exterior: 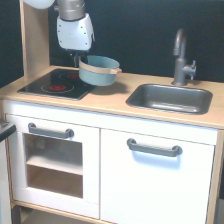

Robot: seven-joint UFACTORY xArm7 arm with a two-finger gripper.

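Note:
The blue-green pot is at the right edge of the black stovetop, close to the wooden counter. My gripper reaches down from above to its left side. Its fingers are small and dark here, but they look shut on the pot's near-left rim or handle; the exact contact is hard to make out. A light-coloured handle shows on the pot's right side. The black stovetop has a red burner mark left of the pot.
A metal sink with a dark faucet takes up the right of the wooden counter. Clear counter lies between stovetop and sink. Below, an open-looking cabinet and a white closed door have grey handles.

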